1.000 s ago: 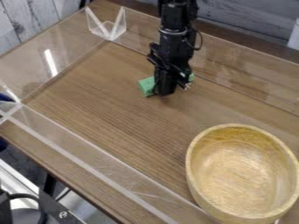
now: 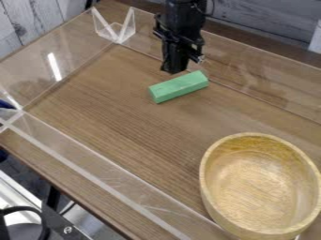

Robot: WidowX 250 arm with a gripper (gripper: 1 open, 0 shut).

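A green rectangular block [image 2: 179,87] lies at an angle on the wooden table [image 2: 113,141], upper middle. The black gripper [image 2: 174,66] is just behind it at the top of the view, apart from the block and higher in the frame. It appears shut, with nothing visible between its fingers; the fingertips are small and dark.
A large beige round bowl [image 2: 258,183] stands at the lower right. A clear angular plastic piece [image 2: 115,23] is at the top left. Black cables lie at the lower left corner. The middle and left of the table are clear.
The gripper has moved up and back, away from the green block, which is now fully visible and lies at the same angle.
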